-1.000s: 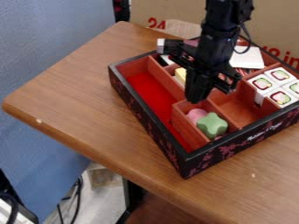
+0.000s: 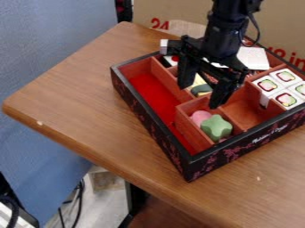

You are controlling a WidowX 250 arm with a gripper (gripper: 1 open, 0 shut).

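My black gripper (image 2: 210, 78) hangs over the middle of a dark patterned box (image 2: 185, 165) with red compartments, its fingers spread apart above the middle compartment, where pale pieces show under it. A green star-shaped piece (image 2: 216, 126) and a pink piece (image 2: 199, 117) lie in the front compartment. White square pieces with red and green marks (image 2: 284, 97) fill the right compartment. The long left compartment (image 2: 154, 98) is bare red. The top of the back compartment is partly hidden by the arm.
The wooden table (image 2: 71, 98) is clear to the left and in front of the box. A white paper (image 2: 252, 58) and a cardboard box (image 2: 169, 12) stand behind. Cables hang beside the table's lower left.
The gripper's fingers have spread wider and shifted slightly over the middle compartment, showing more of the pale pieces beneath. The box and its contents look unchanged.
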